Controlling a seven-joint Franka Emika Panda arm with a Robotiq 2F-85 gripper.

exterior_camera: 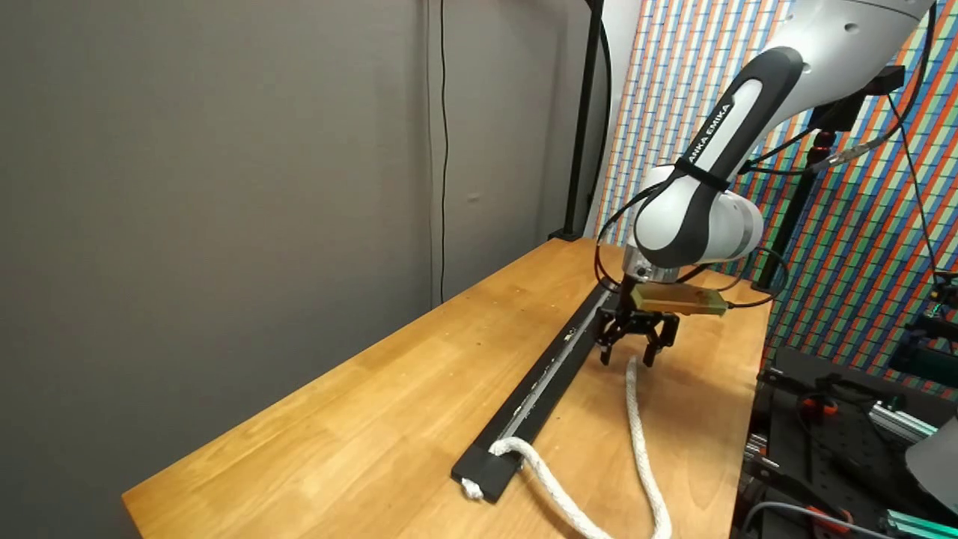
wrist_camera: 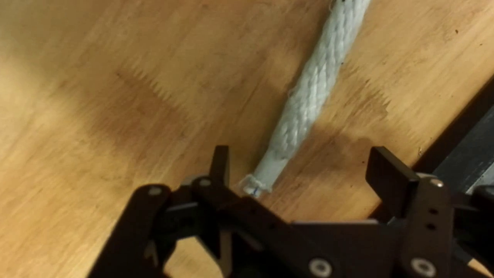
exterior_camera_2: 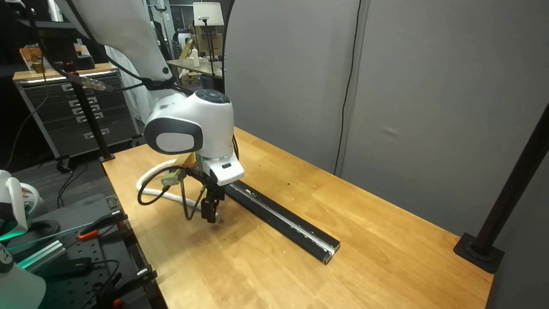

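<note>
A white braided rope (exterior_camera: 640,445) lies in a loop on the wooden table; one end runs into the near end of a long black channel bar (exterior_camera: 539,382). The rope's free end (wrist_camera: 271,169) points toward my gripper, which stands open over it. In the wrist view that end shows between the two fingers, closer to the left one, with a clear gap on the right. Nothing is gripped. From the first exterior side, my gripper (exterior_camera: 626,358) hangs low at the rope's tip. The second exterior view has the gripper (exterior_camera_2: 209,219) partly hiding that tip.
Beside the gripper, the channel bar (exterior_camera_2: 283,221) runs along the table with a pale groove down its middle. A black post base (exterior_camera_2: 478,252) stands at one table corner. Much of the table (exterior_camera: 341,431) left of the bar is bare. Clutter sits off the table's edge.
</note>
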